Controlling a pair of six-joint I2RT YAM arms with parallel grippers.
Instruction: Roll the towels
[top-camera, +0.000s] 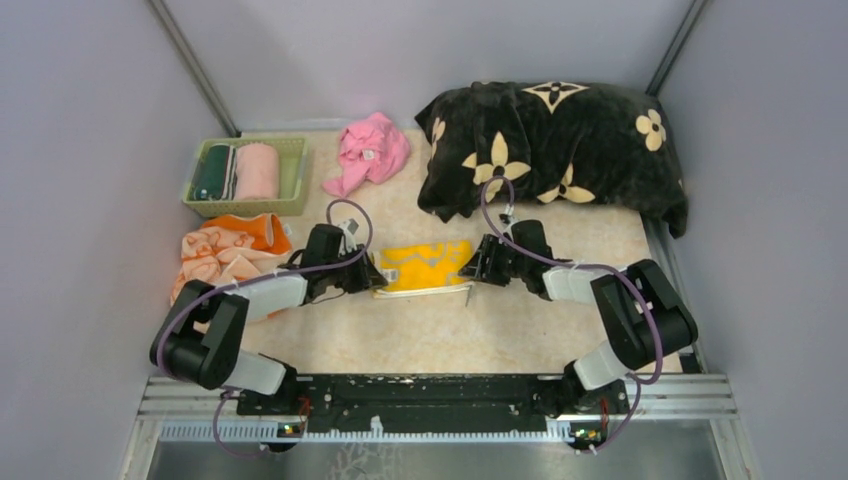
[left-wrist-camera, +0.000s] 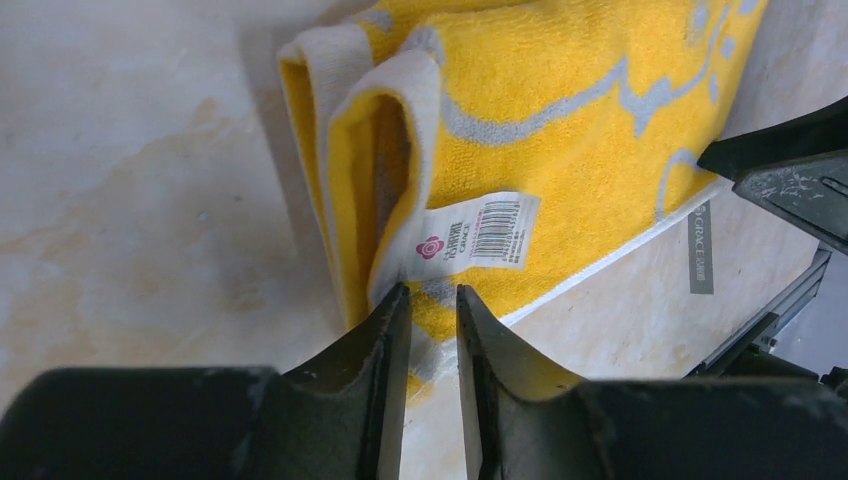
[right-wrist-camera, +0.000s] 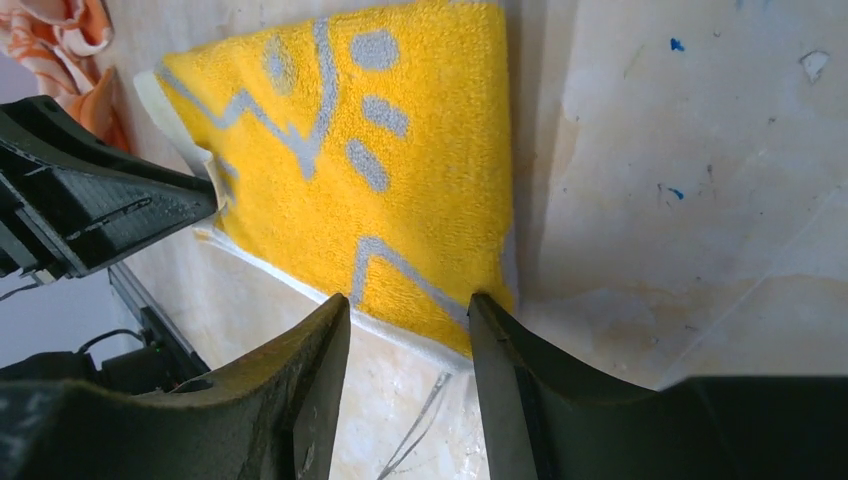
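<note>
A yellow towel (top-camera: 428, 265) with grey pattern lies folded into a flat strip between my two arms. Its barcode label (left-wrist-camera: 475, 235) and layered, folded edge face the left wrist view. My left gripper is at the towel's left end, its fingers part open, fingertips by the front corner under the label. At the opposite end, the right gripper stands open, its fingers on either side of the towel's front right corner. How deeply the fingertips reach around the cloth I cannot tell.
A green basket (top-camera: 292, 205) at back left holds rolled towels (top-camera: 257, 172). A crumpled orange towel (top-camera: 225, 255) lies left, a pink towel (top-camera: 372, 152) behind, and a large black flowered cloth (top-camera: 590, 150) at the back right. The table in front is clear.
</note>
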